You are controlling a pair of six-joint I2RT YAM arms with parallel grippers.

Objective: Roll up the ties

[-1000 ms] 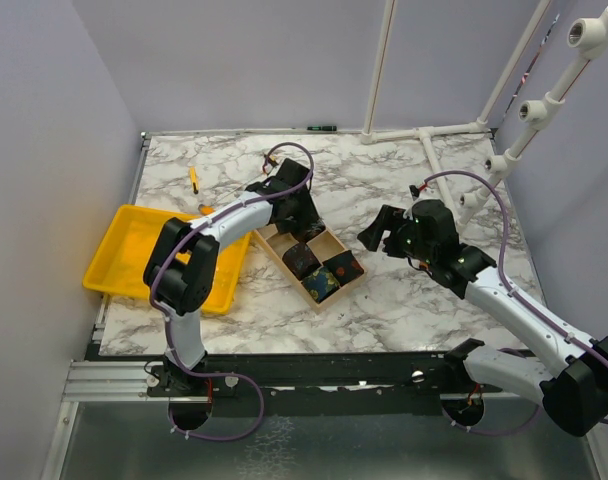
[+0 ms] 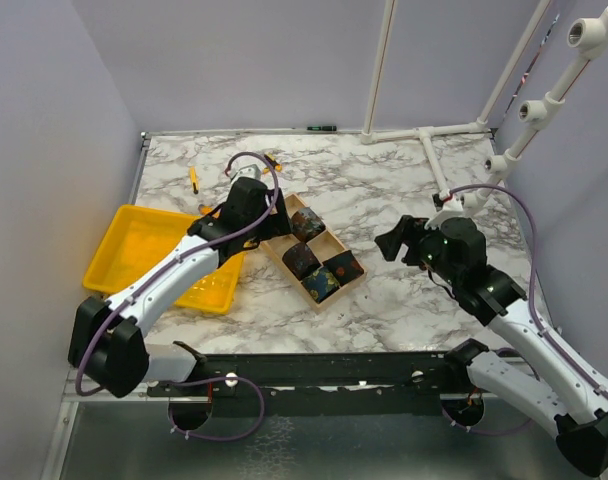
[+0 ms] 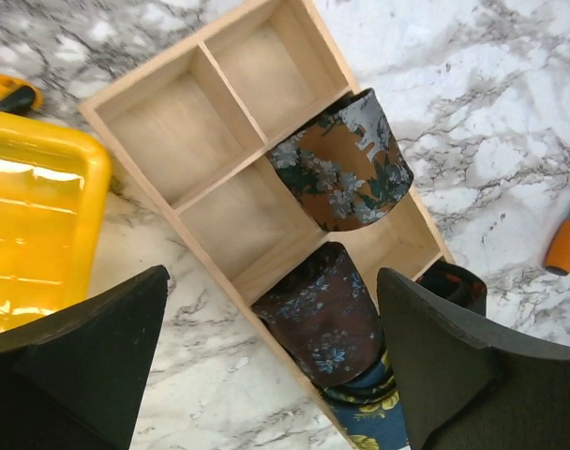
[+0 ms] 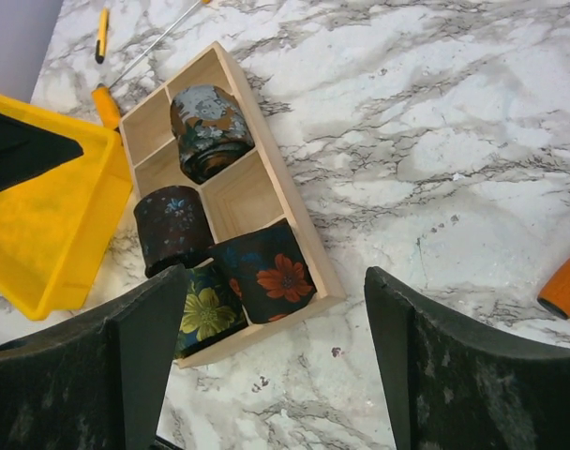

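Note:
A wooden box with compartments (image 2: 275, 258) holds several rolled ties: a brown floral one (image 3: 339, 161), a dark brown one with blue flowers (image 3: 321, 319), a yellow-flowered one (image 4: 210, 309) and one with orange flowers (image 4: 266, 272). In the left wrist view some compartments are empty. My left gripper stands open above the box, nothing between its fingers. My right gripper is raised to the right of the box, its fingers apart and empty.
A yellow tray (image 2: 119, 245) lies left of the box. Orange-handled tools (image 4: 564, 286) lie on the marble table, whose middle right is fairly clear.
The left arm has risen and drawn back toward the left, away from the brown floral tie. The right arm has moved back toward the right and front. The ties look unmoved.

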